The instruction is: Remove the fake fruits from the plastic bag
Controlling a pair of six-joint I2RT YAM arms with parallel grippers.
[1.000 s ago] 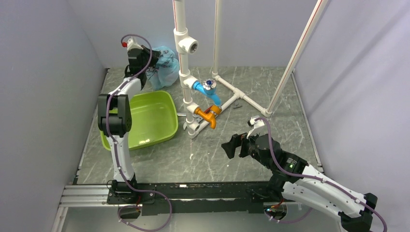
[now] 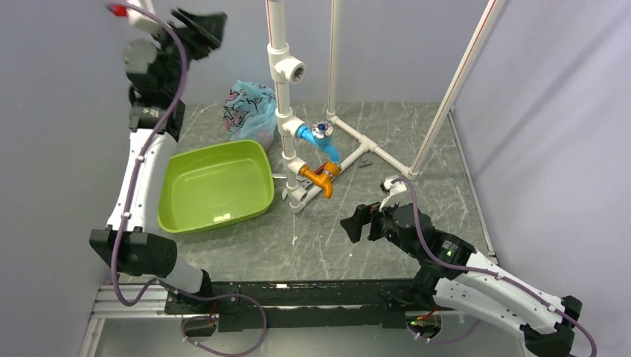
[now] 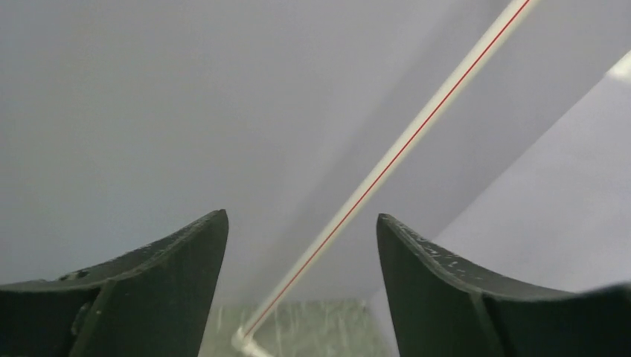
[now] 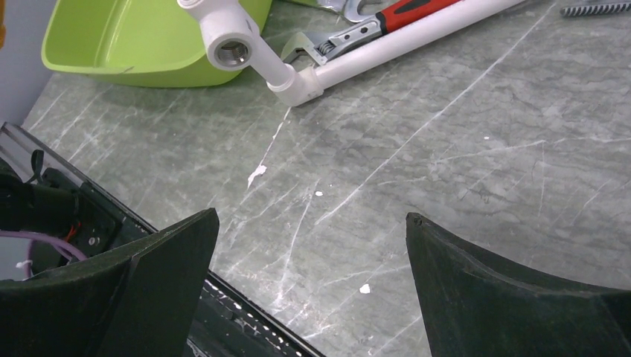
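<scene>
Behind the green tray, a blue translucent plastic bag with red and dark print leans near the back wall; something pale pink shows dimly at its base. No fruit can be made out clearly. My left gripper is raised high at the upper left, apart from the bag and blurred by motion. In the left wrist view its fingers stand apart with only the wall and a white pipe beyond. Over bare counter at the front right, my right gripper is open with nothing between its fingers.
The green tray sits empty on the left. A white pipe frame with a blue valve and an orange tap rises right of the bag. A red-handled wrench lies along the base pipe. Counter room is free at centre and right.
My left arm has swung up and to the left, away from the bag. The bag stays in place, its printed side now uncovered. The right arm has not moved.
</scene>
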